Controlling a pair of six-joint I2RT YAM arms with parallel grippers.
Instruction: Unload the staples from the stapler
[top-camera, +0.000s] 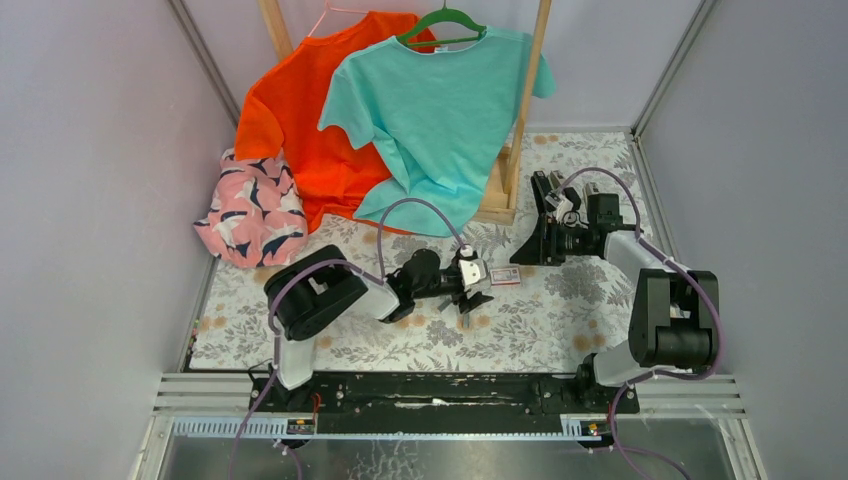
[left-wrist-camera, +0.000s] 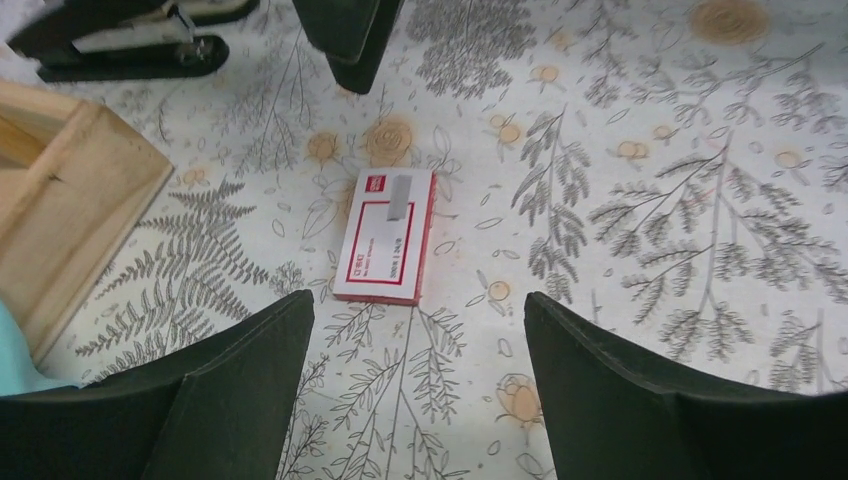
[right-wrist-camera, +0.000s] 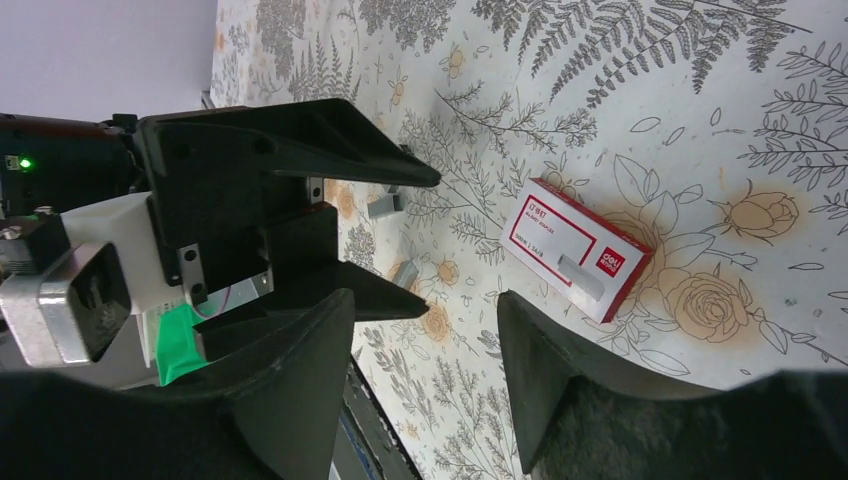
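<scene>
A small white-and-red staple box (top-camera: 506, 275) (left-wrist-camera: 385, 234) (right-wrist-camera: 575, 251) lies flat on the floral mat, a small grey strip on its top. My left gripper (top-camera: 476, 280) hovers left of it, open, nothing between its fingers. My right gripper (top-camera: 538, 235) is above and right of the box, also open and empty. Black staplers (top-camera: 543, 183) (left-wrist-camera: 130, 62) stand at the back right of the mat, partly hidden by the right arm in the top view.
Loose grey staple strips (right-wrist-camera: 385, 206) lie near the left gripper. A wooden box (left-wrist-camera: 100, 190) sits behind, under hanging orange and turquoise shirts (top-camera: 430, 130). A pink patterned cloth (top-camera: 250, 210) lies at the back left. The mat's front is fairly clear.
</scene>
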